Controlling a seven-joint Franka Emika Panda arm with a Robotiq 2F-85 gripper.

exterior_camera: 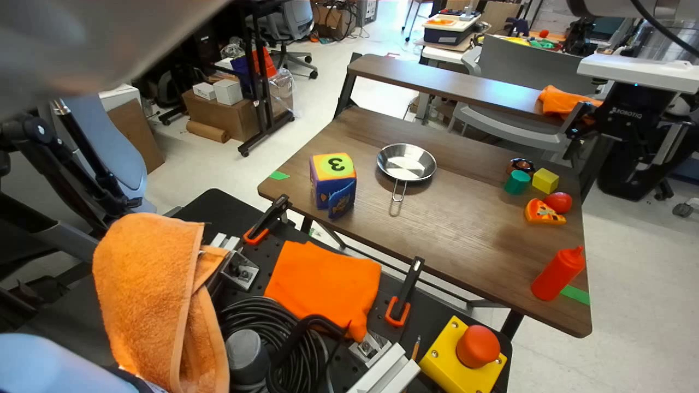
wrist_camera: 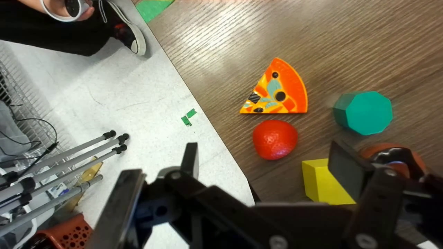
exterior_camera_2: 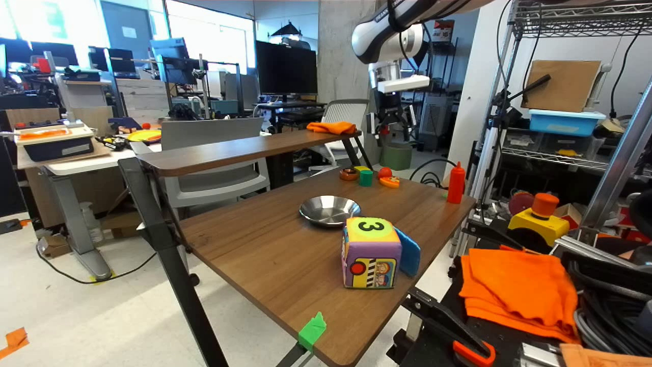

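My gripper [exterior_camera: 623, 136] hangs above the far right end of the brown table, its fingers wide apart and empty. In the wrist view, a pizza slice toy [wrist_camera: 280, 93], a red tomato-like toy [wrist_camera: 274, 139], a green octagonal block [wrist_camera: 368, 112] and a yellow block [wrist_camera: 326, 180] lie below it. A brown-red ring-shaped thing [wrist_camera: 392, 157] is partly covered by one finger. Toward the table's other end stand a steel pan [exterior_camera: 406, 162] and a soft cube [exterior_camera: 333, 183] with a 3 on top. A red bottle [exterior_camera: 557, 275] stands at the near right corner.
A raised shelf [exterior_camera: 445, 88] runs along the table's back, with an orange cloth [exterior_camera_2: 331, 127] at one end. The middle of the table is bare. A black cart with clamps [exterior_camera: 404, 291] and a yellow stop-button box [exterior_camera: 458, 357] borders the front.
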